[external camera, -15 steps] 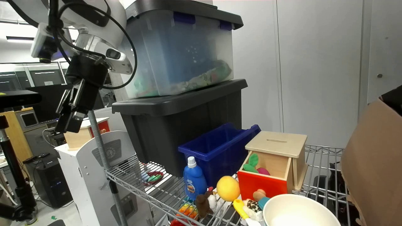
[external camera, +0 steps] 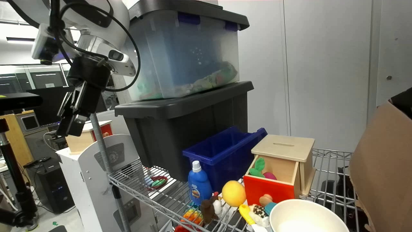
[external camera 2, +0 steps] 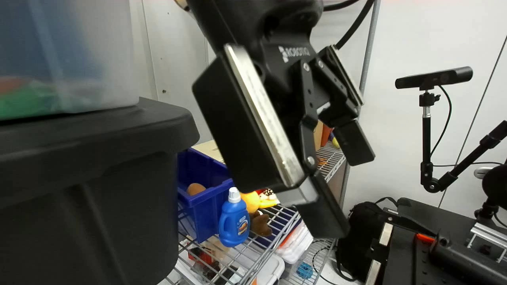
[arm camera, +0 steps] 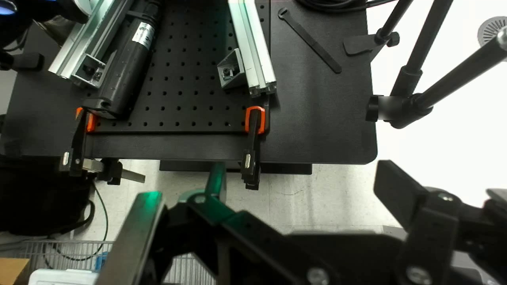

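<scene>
My gripper [external camera: 69,123] hangs high at the left of exterior view 1, beside the stacked storage bins and away from the toys. Its fingers stand wide apart in the wrist view, with only floor and table edge visible between them. On the wire shelf, a wooden box [external camera: 286,147] has its red-fronted drawer [external camera: 268,191] pulled out, with a green and magenta soft item [external camera: 259,169] inside. A blue bottle [external camera: 199,186], a yellow-orange ball [external camera: 234,193] and a white bowl [external camera: 307,216] are in front. Behind the bottle is a blue bin [external camera: 231,149].
A black lidded bin [external camera: 185,131] carries a clear bin [external camera: 185,58], forming a tall stack near the arm. Cardboard [external camera: 386,166] bounds the right side. Below the gripper, the wrist view shows a black table [arm camera: 318,123] with clamps and metal rails.
</scene>
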